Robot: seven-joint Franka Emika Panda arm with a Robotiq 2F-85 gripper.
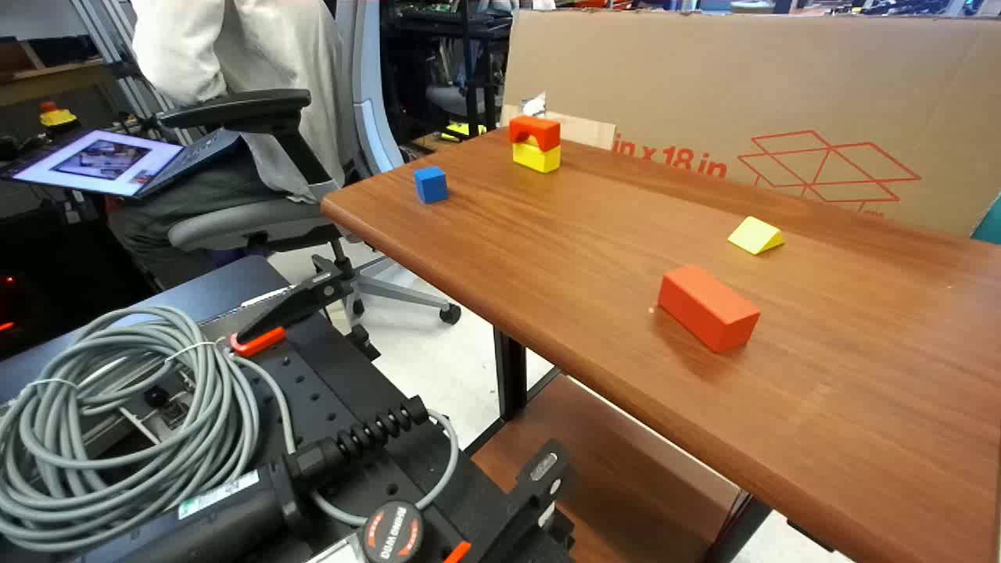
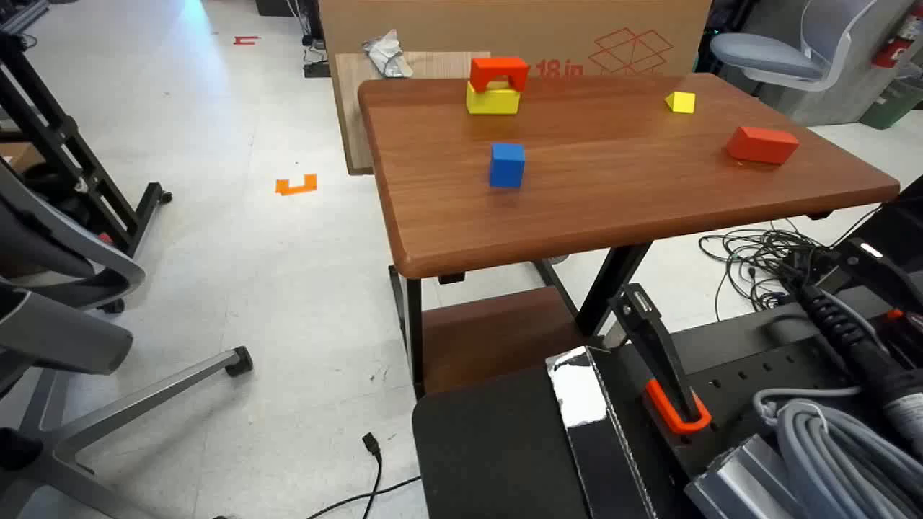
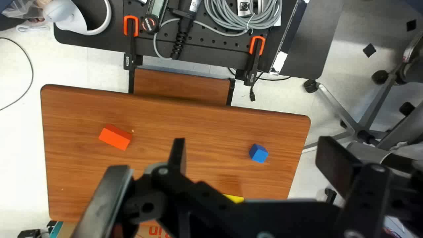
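In the wrist view my gripper stands open, its dark fingers (image 3: 336, 162) wide apart and touching none of the blocks. Below them, on the wooden table (image 3: 190, 131), lie a blue cube (image 3: 258, 153) and a long red block (image 3: 115, 137). A red arch (image 1: 535, 130) rests on a yellow block (image 1: 536, 158) near the table's back left corner in exterior view 1. To the right sits a yellow wedge (image 1: 756, 235), behind the red block. The gripper's own body hides most of the yellow pieces in the wrist view. Neither exterior view shows the arm.
Behind the table a cardboard sheet (image 1: 657, 75) stands upright. A black bench (image 2: 493, 432) at the front carries coiled grey cable (image 1: 131, 422) and clamps (image 2: 659, 355). An office chair (image 1: 244, 220) is beside the table's left end. Bare tabletop separates the blue cube from the red block.
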